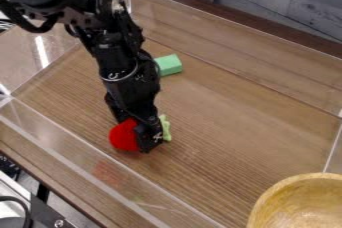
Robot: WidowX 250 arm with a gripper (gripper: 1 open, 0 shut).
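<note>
My black gripper (142,124) is lowered over a red object (126,138) near the front-left of the wooden table, its fingers reaching down around it and hiding much of it. The gripper is open. A small pale green piece (164,130) lies just to the right of the fingers. Whether the fingers touch the red object is unclear.
A green block (168,65) lies behind the arm. A yellow bowl (297,204) sits at the front-right corner. The table (254,102) is otherwise clear in the middle and right. A grey wall stands at the back.
</note>
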